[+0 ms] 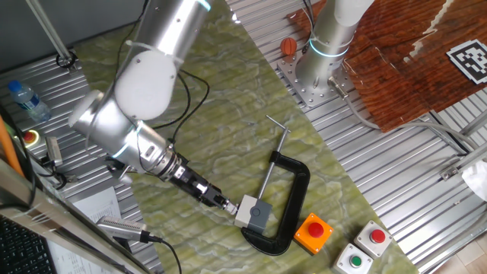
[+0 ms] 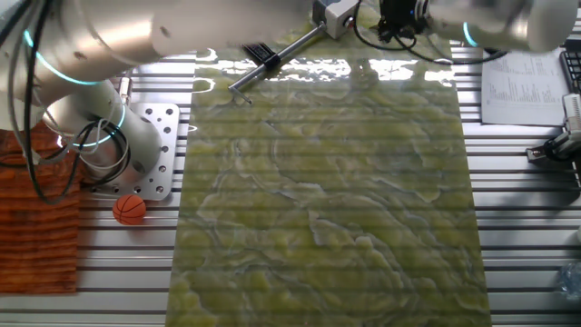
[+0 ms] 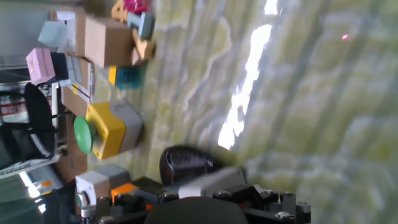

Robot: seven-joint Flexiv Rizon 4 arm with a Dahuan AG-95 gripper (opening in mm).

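A white and dark grey box [image 1: 260,217] lies by the lower finger of a black C-clamp [image 1: 303,190]; whether the clamp grips it cannot be made out. My gripper [image 1: 233,209] points at the white side of this box, its tips at or very near that face. Contact is unclear. In exterior view 2 the box [image 2: 339,16] and the clamp's screw [image 2: 281,56] show at the top edge. Low in the wrist view, the gripper's dark body partly hides the pale box [image 3: 214,182] and a black clamp end [image 3: 183,163]. How far the fingers stand apart is not clear.
An orange box with a red button [image 1: 313,233] sits right of the clamp, with a red-button box [image 1: 374,237] and a green-button box [image 1: 354,260] beyond. My arm's base [image 1: 312,80] stands at upper right. The green mat's [image 2: 327,200] near half is clear.
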